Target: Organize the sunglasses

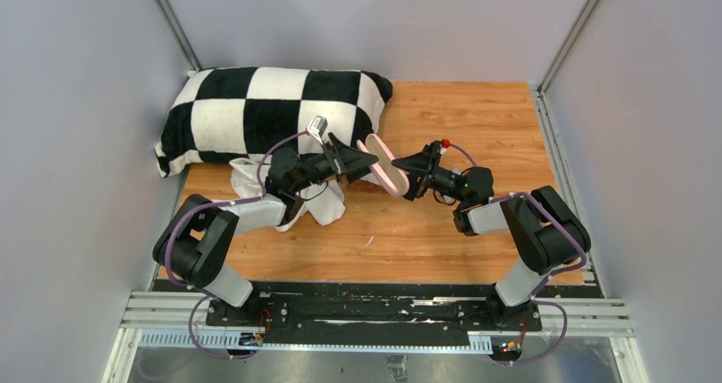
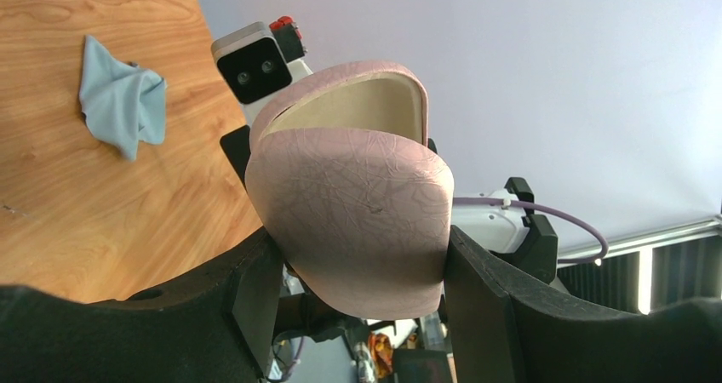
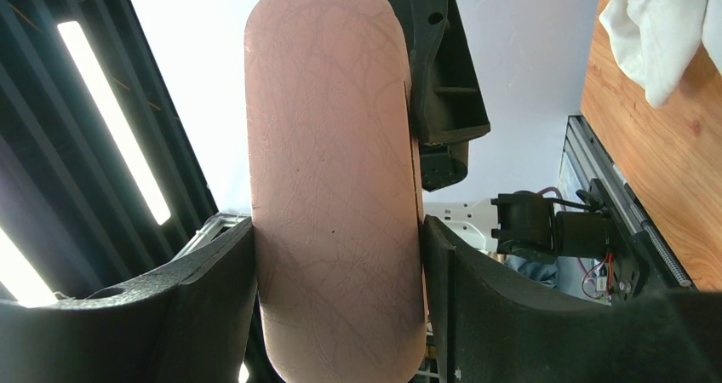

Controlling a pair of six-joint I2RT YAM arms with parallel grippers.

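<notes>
A pink glasses case (image 1: 386, 165) hangs between my two grippers above the middle of the table, its halves parted and a beige-grey lining showing. My left gripper (image 1: 372, 162) is shut on one half. From the other side, my right gripper (image 1: 402, 170) is shut on the other half. In the left wrist view the wrinkled pink shell (image 2: 353, 213) fills the space between the fingers, with a gap along its top. In the right wrist view the long, smooth shell (image 3: 332, 187) sits between the fingers. No sunglasses can be made out.
A black-and-white checkered pillow (image 1: 272, 111) lies at the back left. White cloth (image 1: 323, 204) lies under the left arm. A blue-grey cloth (image 2: 123, 98) rests on the wooden table near the right arm. The table's front middle (image 1: 409, 251) is mostly clear.
</notes>
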